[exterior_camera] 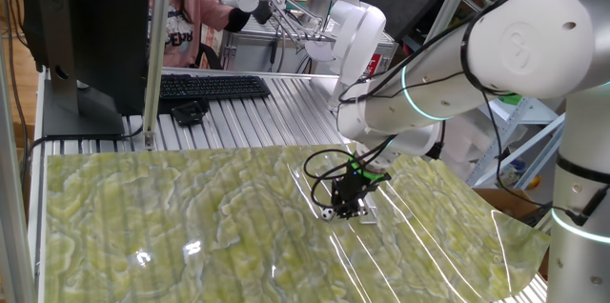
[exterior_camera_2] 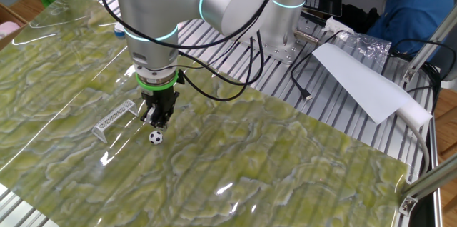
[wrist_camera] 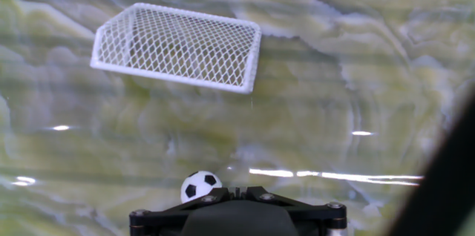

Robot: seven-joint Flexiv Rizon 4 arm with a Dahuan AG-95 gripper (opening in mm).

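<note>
A small black-and-white soccer ball (wrist_camera: 200, 185) rests on the green marbled sheet, just left of my gripper in the wrist view, its lower edge partly covered by the black linkage. My gripper's fingertips are together, with nothing visible between them. Farther up that view stands a white goal with a mesh net (wrist_camera: 178, 49), apart from both ball and gripper. In exterior view 2 the ball (exterior_camera_2: 156, 138) lies right by the low fingertips, and the goal (exterior_camera_2: 114, 118) is to their left. Exterior view 1 shows the goal (exterior_camera: 370, 213) largely hidden behind the gripper.
The glossy marbled sheet (exterior_camera: 172, 217) is bare around the ball and goal. A keyboard (exterior_camera: 214, 87) and a monitor (exterior_camera: 86, 46) stand beyond it. White paper (exterior_camera_2: 368, 81) and a loose cable lie near the arm's base.
</note>
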